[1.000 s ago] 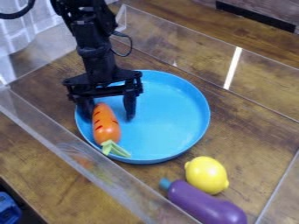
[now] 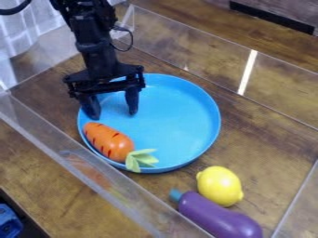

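Observation:
A black gripper (image 2: 107,91) reaches down from the top left over the left rear of a blue plate (image 2: 184,121), its fingers apart with nothing seen held between them. A toy carrot (image 2: 108,140) with pale green leaves lies tilted at the plate's front left, just below the fingers and toward the viewer from them.
A yellow lemon (image 2: 218,186) and a purple eggplant (image 2: 221,217) lie outside the plate at the lower right. A clear plastic wall runs diagonally across the lower left. The wooden surface to the right and back is mostly clear.
The carrot has turned, its leafy end shifting to the right. The gripper has moved slightly to the left.

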